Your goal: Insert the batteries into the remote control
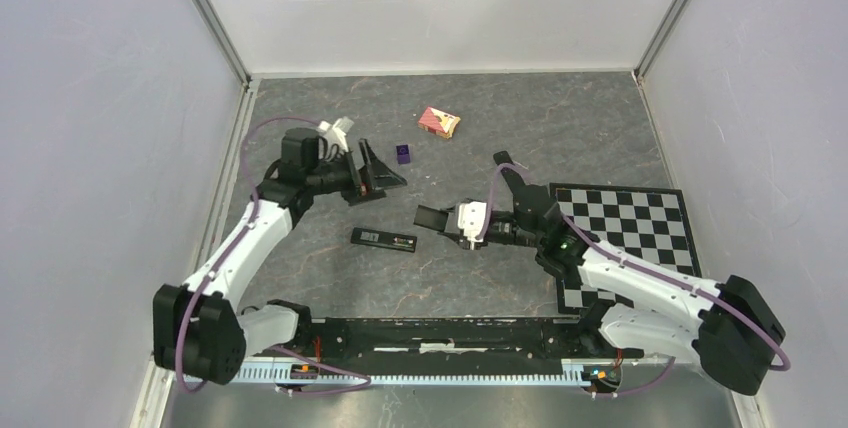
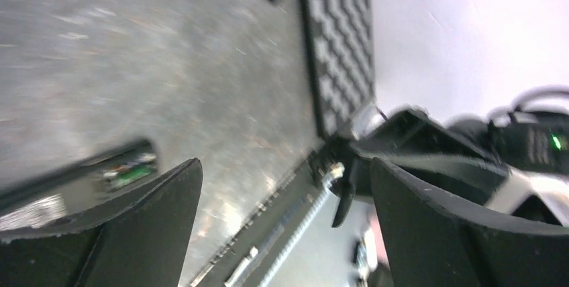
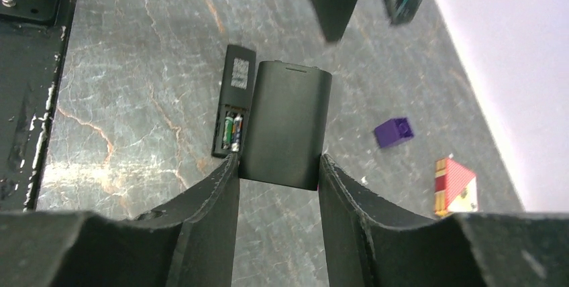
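Note:
The black remote control [image 1: 383, 239] lies on the grey floor; in the right wrist view its open compartment [image 3: 228, 129] shows batteries inside, one green. My right gripper [image 1: 452, 224] is shut on a black plate [image 3: 286, 124], apparently the battery cover, held in the air right of and above the remote. My left gripper [image 1: 380, 173] is open, up and to the left of the plate, apart from it; its wrist view is blurred, with nothing seen between its fingers.
A purple block [image 1: 403, 153] and a red-cream box [image 1: 438, 121] stand at the back. A checkered board [image 1: 625, 228] lies at right, a dark object [image 1: 502, 160] behind my right arm. The back left is clear.

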